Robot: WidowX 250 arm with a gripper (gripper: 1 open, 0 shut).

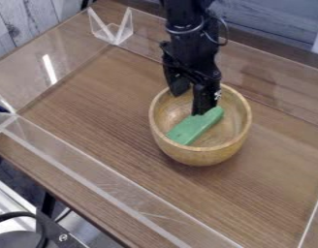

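Note:
A tan wooden bowl [228, 139] sits on the brown wooden table [97, 126], with a green oblong block [194, 125] lying inside it. My black gripper [190, 89] reaches down from the top of the view to the back part of the bowl, over the space behind the green block, its fingers apart. I see nothing held between them; the exact position of the fingertips against the bowl is hard to tell.
A small clear V-shaped plastic piece [110, 27] stands at the back left. A dark cable [32, 218] loops at the bottom left corner. The table's left and right parts are largely clear.

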